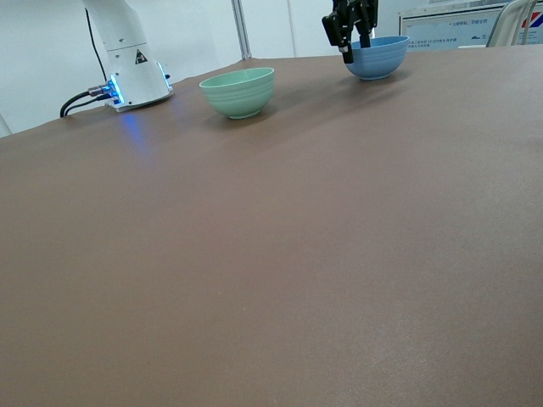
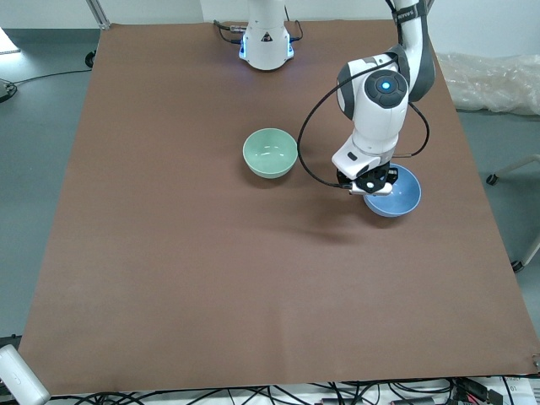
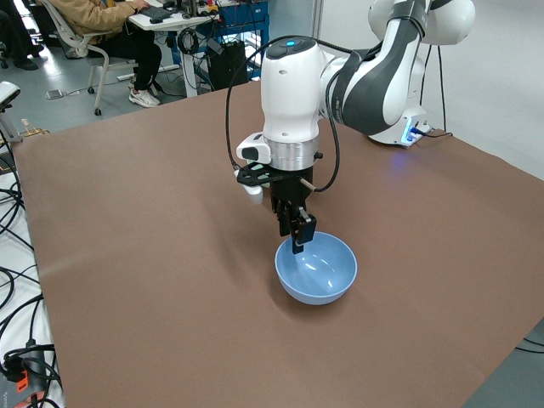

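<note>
A blue bowl [image 2: 398,202] sits on the brown table [image 2: 245,287], toward the right in the left camera view; the right camera view shows it [image 3: 316,279] below my arm. My black gripper [image 1: 355,51] reaches down into or just over its near rim, its fingertips low at the bowl [image 1: 382,61]. Whether the fingers are apart or closed on the rim I cannot tell. A pale green bowl [image 2: 270,160] stands left of the blue one, also seen in the top view [image 1: 237,95].
The white arm base [image 2: 266,46] with cables stands at the back of the table. The front and left of the tabletop are clear. Cables and equipment [image 2: 472,390] run along the front edge, outside the table.
</note>
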